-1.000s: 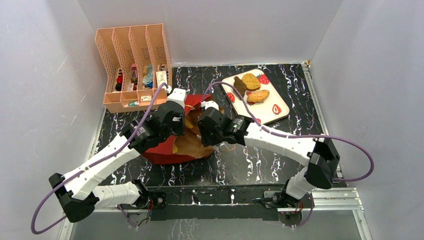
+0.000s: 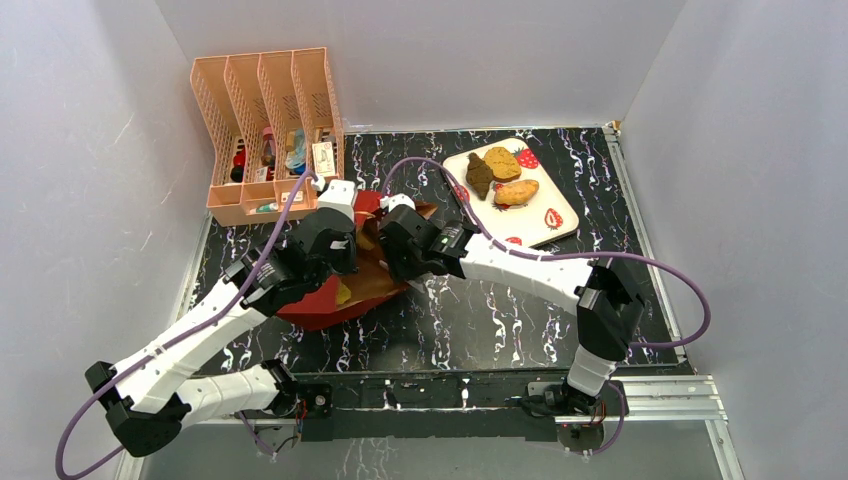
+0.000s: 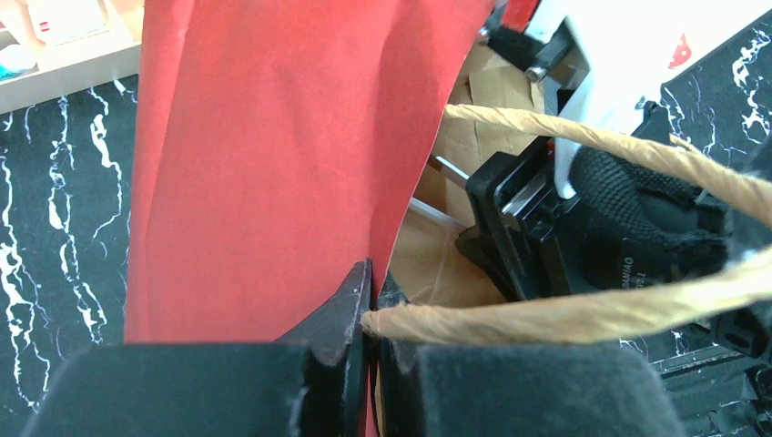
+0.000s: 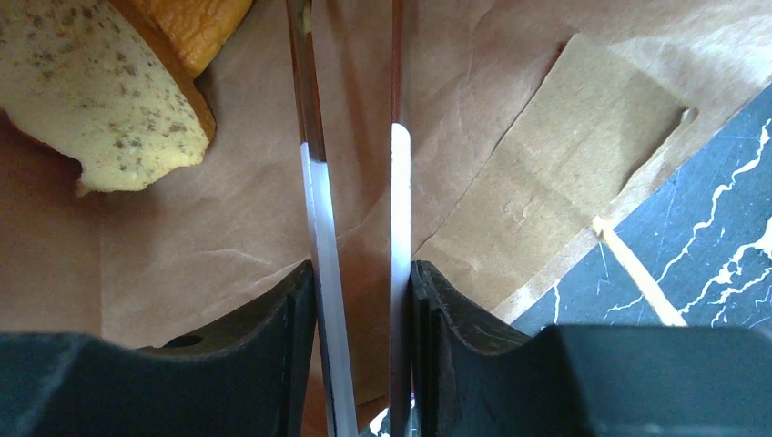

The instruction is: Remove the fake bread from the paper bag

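Note:
The paper bag (image 2: 330, 312), red outside and brown inside, lies under both arms in the top view. My left gripper is shut on the edge of its red side, close to a twisted handle. In the right wrist view, my right gripper reaches into the bag with metal tongs, their long arms (image 4: 401, 182) a little apart with only brown paper seen behind the gap. Left of them are a speckled bread slice (image 4: 100, 100) and an orange-brown bread piece (image 4: 202, 27), both clear of the fingers. Some yellow bread (image 2: 343, 293) shows at the bag's mouth.
A strawberry-patterned tray (image 2: 535, 228) at the back right carries 3 bread pieces. An orange divided rack (image 2: 230, 212) with small items stands at the back left. The dark marbled table is free at the front right.
The right arm has moved left, further into the bag. My left gripper has shifted slightly left, and the bag has moved a little with it.

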